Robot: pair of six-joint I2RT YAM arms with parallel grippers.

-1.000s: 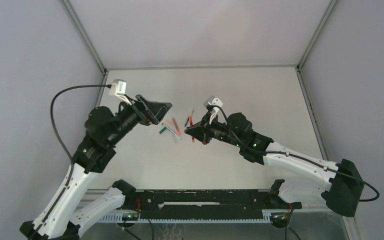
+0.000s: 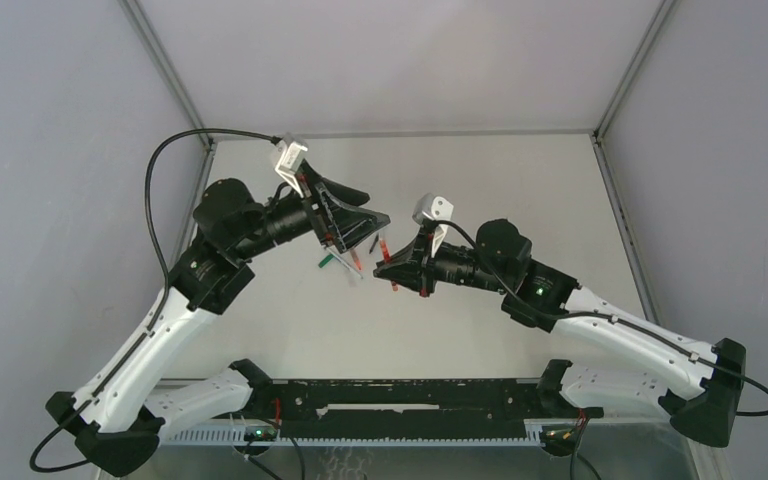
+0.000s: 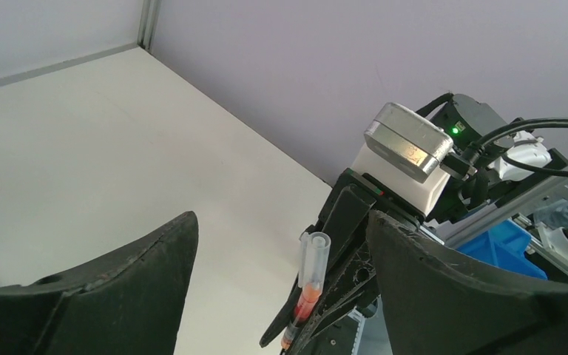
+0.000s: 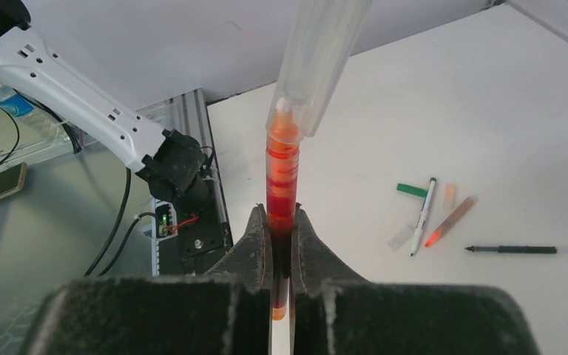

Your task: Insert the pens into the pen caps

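Note:
A red pen stands upright in my right gripper, which is shut on it, with a clear cap over its upper tip. My left gripper is part open around the top of that cap, just above the right one. On the table in the right wrist view lie a green cap, a white pen, a pale orange cap, an orange pen, a clear cap and a black pen.
The white table is mostly clear around the loose pens. Walls enclose the back and sides, and a dark strip runs along the front edge.
Over the last second my left gripper has moved right and forward to the upright pen in my right gripper. My right arm has shifted slightly to the right.

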